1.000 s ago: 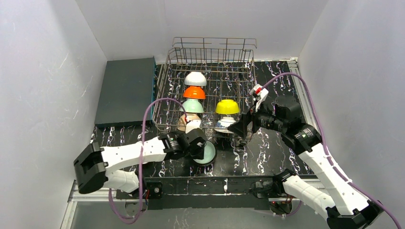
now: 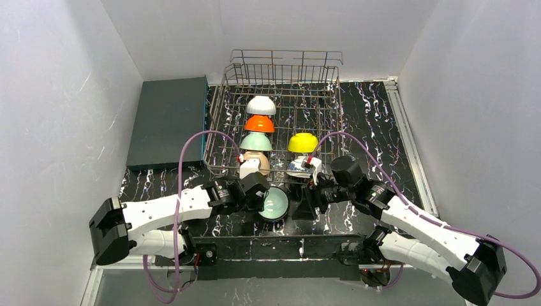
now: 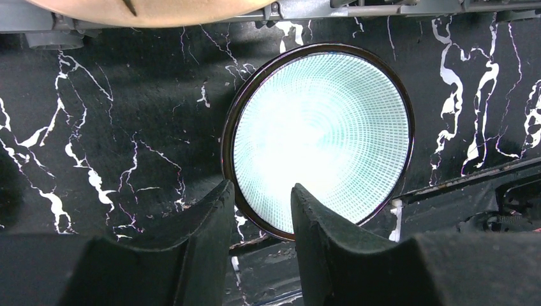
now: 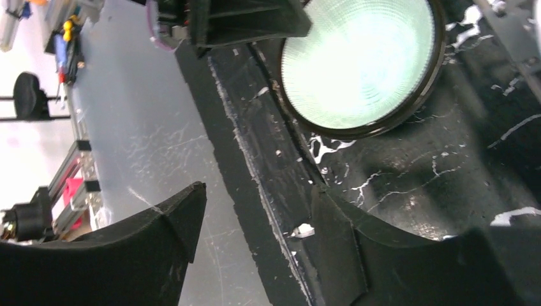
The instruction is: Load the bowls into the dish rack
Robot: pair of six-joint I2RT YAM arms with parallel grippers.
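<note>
A dark-rimmed bowl with a pale green inside (image 2: 275, 203) (image 3: 322, 137) (image 4: 357, 64) sits on the marble counter in front of the rack (image 2: 335, 95). My left gripper is open over the bowl's near-left edge. My right gripper is open beside the bowl, to its right in the top view, with nothing between its fingers. In the rack stand white (image 2: 261, 104), orange (image 2: 259, 123), mint (image 2: 256, 141), peach (image 2: 255, 155), yellow (image 2: 303, 142) and blue-patterned (image 2: 296, 166) bowls, the peach and blue-patterned ones partly behind my grippers.
A dark flat box (image 2: 166, 118) lies left of the rack. Grey walls enclose the back and sides. Bare counter shows right of the rack, and the counter's front edge runs just below the bowl.
My right arm has come down and toward the front-left, nearer the loose bowl. My left arm has shifted slightly left.
</note>
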